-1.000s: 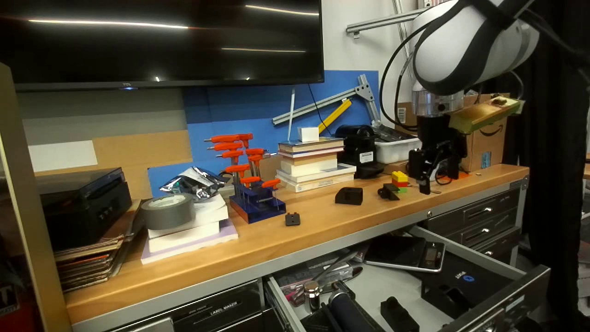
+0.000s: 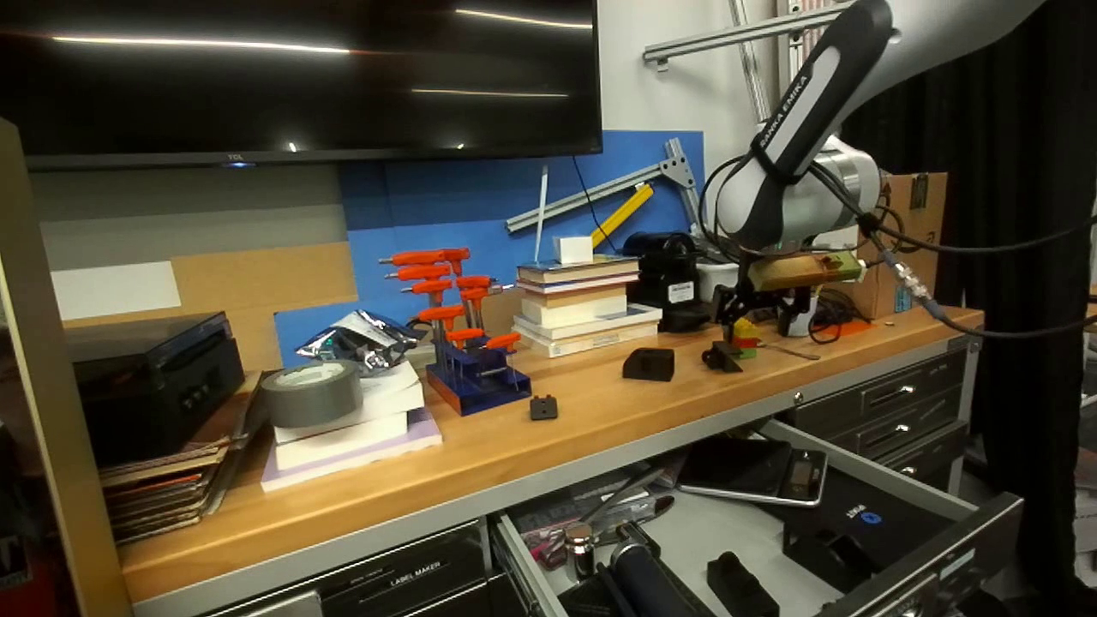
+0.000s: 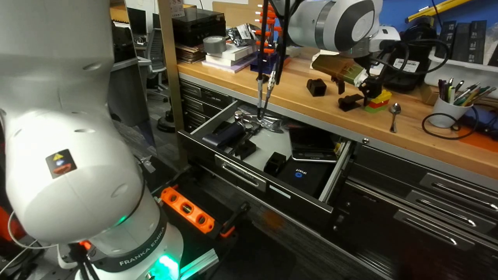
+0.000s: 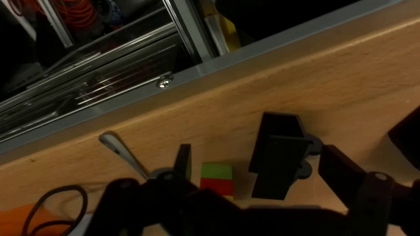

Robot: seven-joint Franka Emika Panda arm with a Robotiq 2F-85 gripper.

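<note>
My gripper is open above the workbench, with nothing held. In the wrist view, its left finger point(image 4: 183, 163) stands just left of a small stack of yellow, red and green blocks point(image 4: 216, 171). Between the spread fingers lies also a black bracket-like part point(image 4: 275, 165), right of the blocks. Exterior view 2 has the blocks point(image 3: 379, 102) partly behind one finger; whether they touch cannot be told. The black part point(image 3: 350, 102) sits to their left there, a metal spoon point(image 3: 395, 116) to their right.
A black block point(image 3: 316, 87) lies farther left on the bench. The drawer point(image 3: 270, 140) below stands pulled out, holding tools and a tablet. At the back are stacked books point(image 2: 581, 303) and a black case point(image 2: 668, 278); a pen cup point(image 3: 446, 112) stands right of the spoon.
The arm has swung left in exterior view 1, and the wrist has turned. My gripper has gone from right of the blocks to over the blocks and black part, which look unmoved.
</note>
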